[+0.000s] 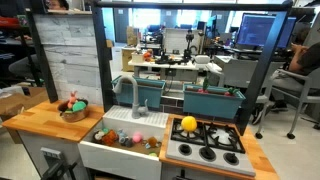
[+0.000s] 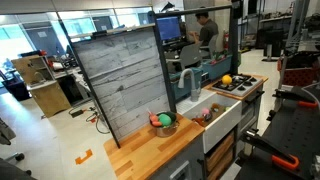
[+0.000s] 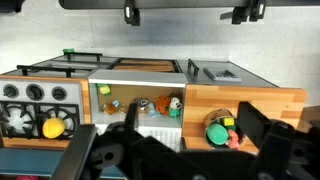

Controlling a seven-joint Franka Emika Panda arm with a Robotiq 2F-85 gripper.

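Note:
In the wrist view my gripper stands open at the lower edge, its dark fingers wide apart with nothing between them. Beyond it lies a toy kitchen. A yellow round object rests on the stove, also seen in the wrist view as a yellow shape. Several small toys lie in the white sink. On the wooden counter, a round bowl holds green and pink items. The gripper is apart from all of these.
A grey faucet rises behind the sink. Blue-green bins stand behind the stove. Dark frame posts and a grey wood-look panel border the kitchen. The counter's near part is bare.

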